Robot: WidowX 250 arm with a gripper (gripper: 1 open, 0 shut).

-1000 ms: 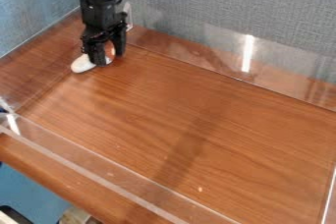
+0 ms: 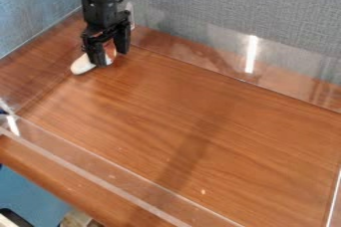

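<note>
My black gripper [image 2: 104,48] is low over the far left part of the wooden surface, its fingers open around or just over a white elongated object [image 2: 82,65]. That object lies on the wood and is partly hidden behind the fingers; a small reddish patch shows between them. Whether the fingers touch it I cannot tell.
A wide bare wooden surface [image 2: 200,131] fills the middle and right, bordered by clear low walls [image 2: 147,197]. Grey speckled panels stand behind. A blue area [image 2: 30,196] shows outside at the lower left.
</note>
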